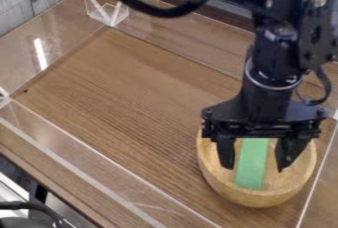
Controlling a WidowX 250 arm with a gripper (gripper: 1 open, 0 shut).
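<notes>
A round wooden bowl [215, 168] sits at the lower right of the camera view, holding a green rectangular block [251, 164]. My black gripper [256, 155] is low over the bowl, its two fingers open and pointing down on either side of the block's upper part. Whether they touch it I cannot tell. The gripper body hides the back of the bowl.
The wooden table [119, 94] is clear to the left and middle. A clear plastic object [106, 7] stands at the back left. A dark cable lies at the lower left edge.
</notes>
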